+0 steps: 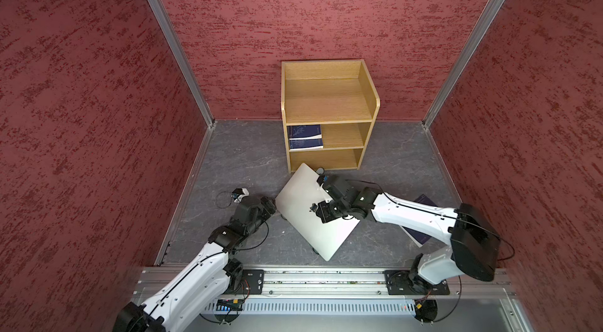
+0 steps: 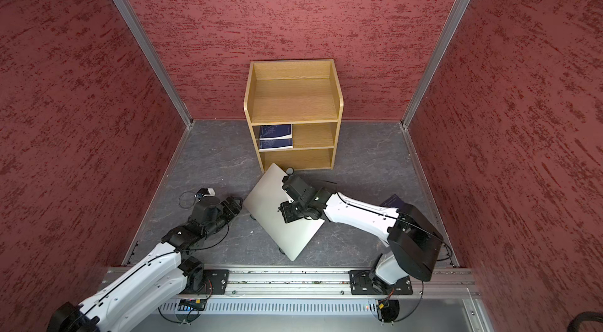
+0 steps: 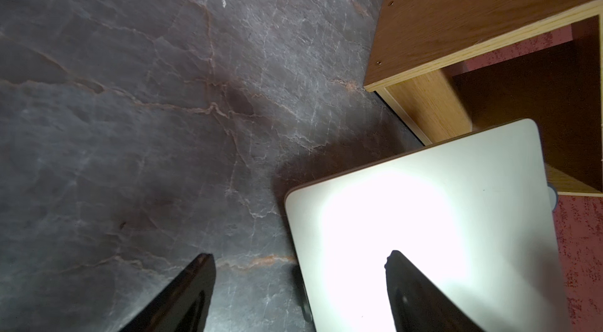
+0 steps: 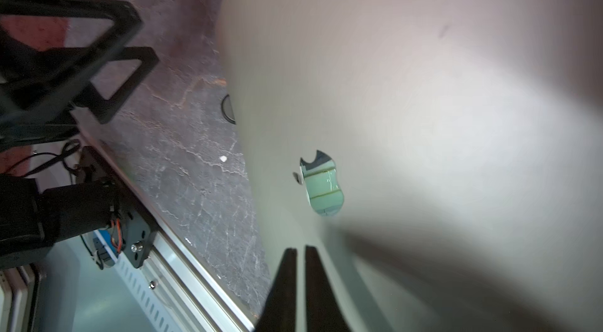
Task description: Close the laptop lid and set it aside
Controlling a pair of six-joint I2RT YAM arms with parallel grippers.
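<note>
The silver laptop [image 1: 307, 200] lies lid-up and askew in front of the shelf. Whether its lid is fully down cannot be told. In the right wrist view, the lid's logo [image 4: 323, 184] lies ahead of my right gripper, which is shut with nothing visible between its fingers, over the lid. My left gripper [image 1: 270, 205] is beside the laptop's left corner. In the left wrist view, the left fingers [image 3: 411, 297] are apart with nothing gripped; one overlaps the laptop [image 3: 421, 206] in view and the other appears over bare table.
A wooden shelf [image 1: 329, 115] stands close behind the laptop, with blue books [image 1: 305, 137] in its middle compartment. Another dark blue book [image 1: 414, 236] lies on the table, partly hidden by my right arm. The table left of the shelf is clear.
</note>
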